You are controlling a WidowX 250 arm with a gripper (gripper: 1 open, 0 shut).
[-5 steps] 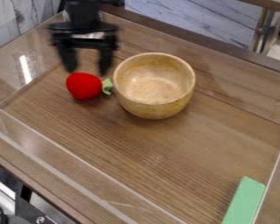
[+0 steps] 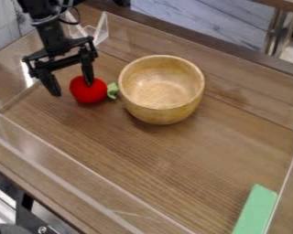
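My black gripper (image 2: 69, 73) is at the upper left, open, its fingers reaching down on either side at the left of a red round object (image 2: 91, 90) with a small green part at its right. A wooden bowl (image 2: 161, 89) sits just to the right of the red object on the wooden table (image 2: 149, 169).
A pale green strip (image 2: 255, 210) lies at the lower right. The front and right of the table are otherwise clear. The table's edge runs along the back and down the left.
The gripper was further right and higher a second ago; the red object is in the same place.
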